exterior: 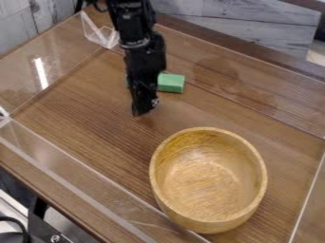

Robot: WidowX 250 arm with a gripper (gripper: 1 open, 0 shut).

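The black gripper [146, 102] reaches down from the top of the camera view to just above the wooden table, left of and in front of a green block [170, 84]. Its fingers look close together, with nothing visible between them. The arm partly covers the block's left side.
A large yellow bowl [207, 174] stands at the front right. A clear plastic object [13, 107] is at the left edge. The table [70, 138] is bare at the left of the gripper. A marbled wall runs along the back.
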